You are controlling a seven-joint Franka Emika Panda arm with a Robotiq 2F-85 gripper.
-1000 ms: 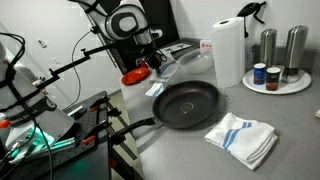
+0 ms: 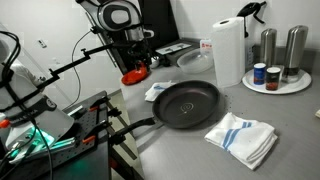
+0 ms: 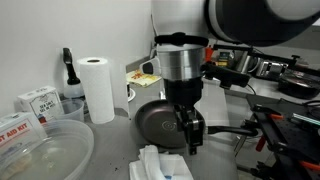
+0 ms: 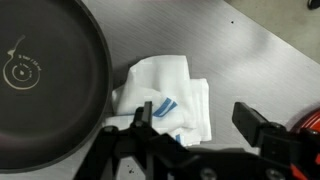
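Observation:
A small white cloth with a blue stripe point(image 4: 165, 85) lies crumpled on the counter, right beside the black frying pan point(image 4: 45, 90). My gripper is open above the counter, its fingers spread apart with no object held between them; one finger overlaps the cloth in the wrist view. Exterior view 2 has the gripper point(image 3: 186, 132) hanging just behind the cloth point(image 3: 160, 165), in front of the pan point(image 3: 155, 118). From exterior view 1, the gripper point(image 2: 143, 48) is raised beyond the cloth point(image 2: 158, 90) and the pan point(image 2: 187, 104).
A folded striped towel point(image 2: 242, 138) lies at the near right. Behind the pan stand a paper towel roll point(image 2: 229, 55), a clear bowl point(image 2: 196, 62) and a plate with shakers point(image 2: 265, 85). A red bowl point(image 2: 135, 76) sits by the arm. Counter with a cloth and a towel on it surrounds the pan.
In exterior view 1 the arm and gripper have shifted to the left, away from the clear bowl. The pan and the folded towel have stayed put.

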